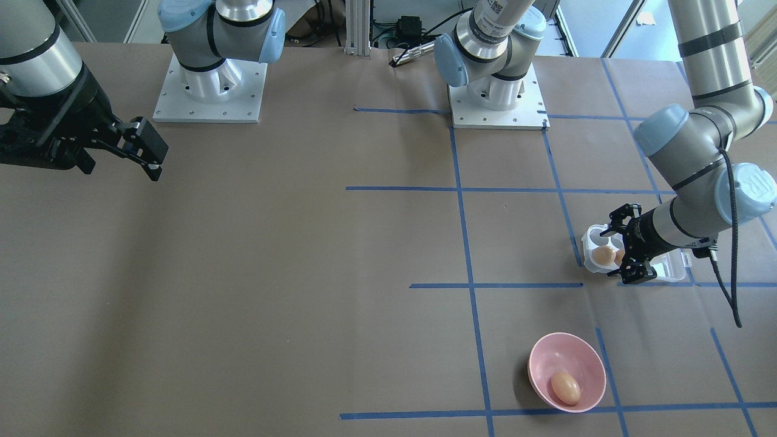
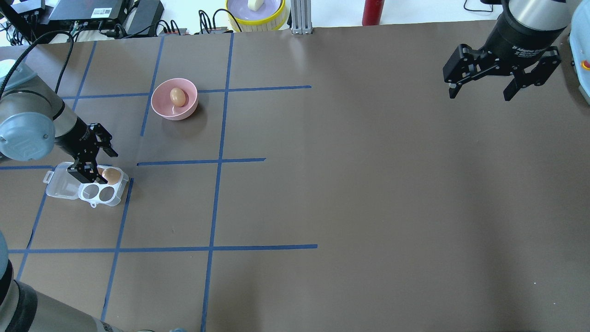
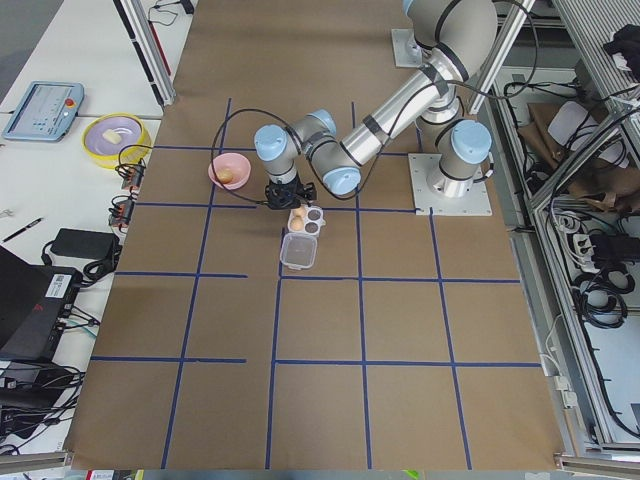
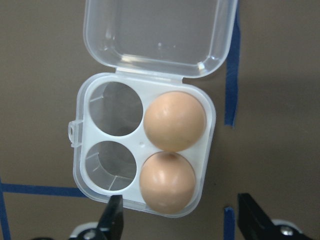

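Note:
My gripper is open, empty, just above a clear four-hole egg case (image 4: 141,145) with its lid (image 4: 159,33) folded back. The wrist view shows brown eggs in the two right holes (image 4: 174,120) and two empty left holes. A pink bowl (image 1: 546,364) holds one egg (image 1: 566,387), apart from the case, toward the front view's bottom.
A second arm's black gripper (image 2: 498,77) hangs over the bare part of the table. Other arm bases (image 1: 499,113) stand along the back edge. Blue tape lines grid the surface, and the middle is clear.

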